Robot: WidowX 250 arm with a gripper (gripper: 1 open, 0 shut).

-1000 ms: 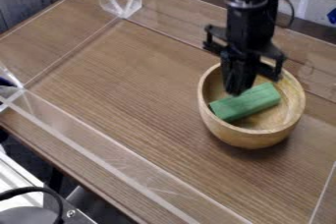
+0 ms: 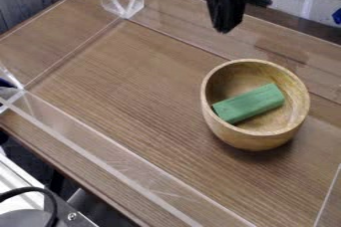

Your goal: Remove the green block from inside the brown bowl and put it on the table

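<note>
The green block [image 2: 249, 104] lies inside the brown bowl [image 2: 213, 84], slanting from lower left to upper right across its floor. At the top edge of the camera view is my black gripper [image 2: 226, 20], well behind the bowl and apart from it. Only its lower part is in the picture, and it looks dark and blurred. Whether its fingers are apart or together cannot be made out. No object is visible at its tip.
Bare wooden table [image 2: 120, 67] stretches to the left of the bowl and in front of it. A clear angular piece [image 2: 122, 0] stands at the back left. Transparent strips run along the left and front edges. Black cables and a light-coloured device [image 2: 20, 206] occupy the lower left corner.
My gripper has moved from over the bowl, up and back to the top edge of the view. The block and the bowl look unmoved.
</note>
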